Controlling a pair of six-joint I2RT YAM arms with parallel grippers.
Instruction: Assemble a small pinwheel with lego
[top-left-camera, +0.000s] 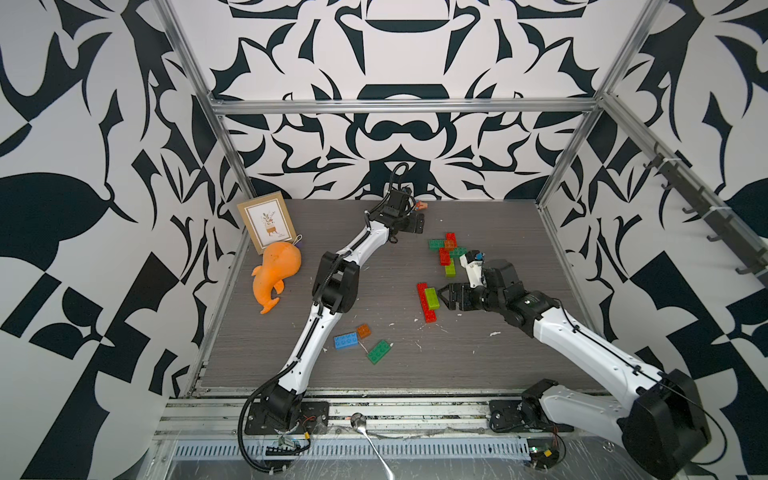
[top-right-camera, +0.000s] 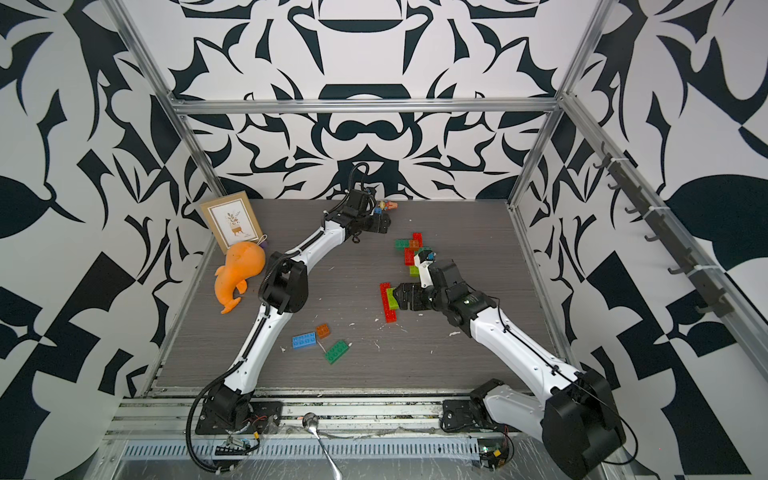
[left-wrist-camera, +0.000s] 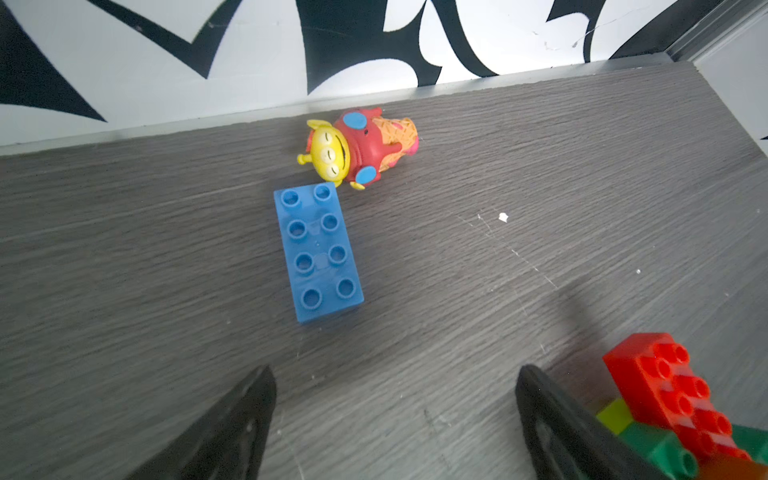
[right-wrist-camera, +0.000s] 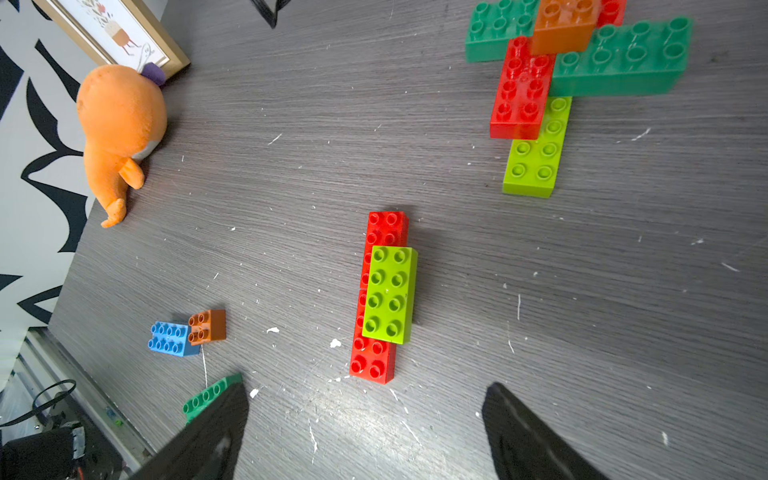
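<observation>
In the left wrist view a blue brick (left-wrist-camera: 318, 249) lies flat near the back wall. My left gripper is part open and empty, short of that brick. A lime brick (right-wrist-camera: 390, 293) sits on top of a long red brick (right-wrist-camera: 373, 359) at mid-table. My right gripper stands open beside this pair, holding nothing. Behind them lies a joined cluster with green (right-wrist-camera: 620, 60), red (right-wrist-camera: 523, 92), orange (right-wrist-camera: 565, 22) and lime (right-wrist-camera: 537, 160) bricks. Toward the front left are a second blue brick (top-left-camera: 345, 341), a small orange brick (top-left-camera: 364, 330) and a green brick (top-left-camera: 378, 352).
A yellow-and-red toy figure (left-wrist-camera: 364, 148) lies against the far end of the back blue brick. An orange plush (top-left-camera: 277, 272) and a framed picture (top-left-camera: 267, 222) occupy the left side. The table's front right is bare.
</observation>
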